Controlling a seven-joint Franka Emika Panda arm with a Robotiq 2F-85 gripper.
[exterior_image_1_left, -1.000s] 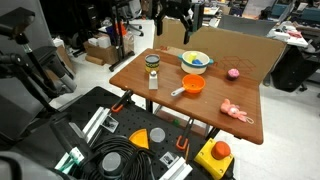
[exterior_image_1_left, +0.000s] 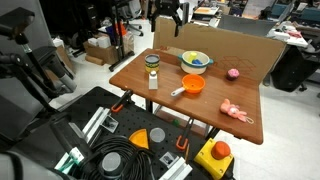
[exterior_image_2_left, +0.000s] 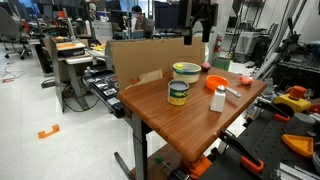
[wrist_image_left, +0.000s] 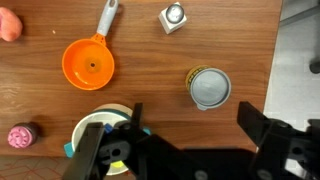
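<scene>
Above the back of the wooden table (exterior_image_1_left: 135, 78), my gripper hangs open with nothing between its fingers. In the wrist view, a can (wrist_image_left: 210, 88) with a grey top and yellowish side stands just beyond the gap, nearer the right finger. A pale pot (exterior_image_1_left: 195, 66) with blue and yellow contents is partly hidden by the gripper in the wrist view. An orange pan (wrist_image_left: 88, 63) with a light handle lies at upper left there. Beyond the can stands a small white bottle (exterior_image_2_left: 218, 99). A pink toy (exterior_image_1_left: 237, 111) and a dark-pink round item (wrist_image_left: 22, 135) rest apart from these.
A cardboard panel (exterior_image_1_left: 225, 50) stands along the table's back edge. At the front are clamps, black cables (exterior_image_1_left: 110, 155) and a yellow-and-red device (exterior_image_1_left: 214, 157). Bare wood lies between the can and the orange pan.
In exterior view 1 my gripper has shifted to the left and slightly up, high above the table. The objects on the table have not moved.
</scene>
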